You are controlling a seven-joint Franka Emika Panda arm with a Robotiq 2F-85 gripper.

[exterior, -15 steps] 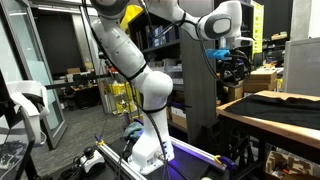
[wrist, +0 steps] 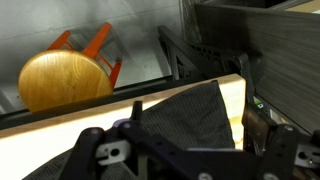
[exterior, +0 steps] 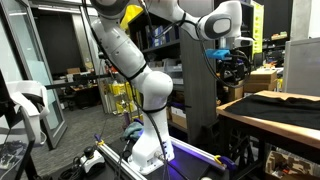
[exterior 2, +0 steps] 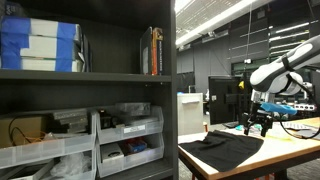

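A black cloth [exterior: 275, 108] lies spread over the wooden table [exterior: 291, 130]. In exterior view 2 the same cloth [exterior 2: 225, 149] covers much of the tabletop, with pale wood showing round it. My gripper [exterior: 233, 77] hangs in the air above the table's near left end, pointing down and clear of the surface. It is open and nothing shows between its fingers. From the wrist, a corner of the cloth [wrist: 190, 115] is visible close to the table edge, partly hidden by the gripper's dark body along the bottom.
A round wooden stool [wrist: 62, 80] with orange legs stands on the floor beside the table. Cardboard boxes [exterior: 262, 80] are stacked behind the table. A dark shelf [exterior 2: 100, 80] holding plastic bins [exterior 2: 130, 127] stands at the left in exterior view 2.
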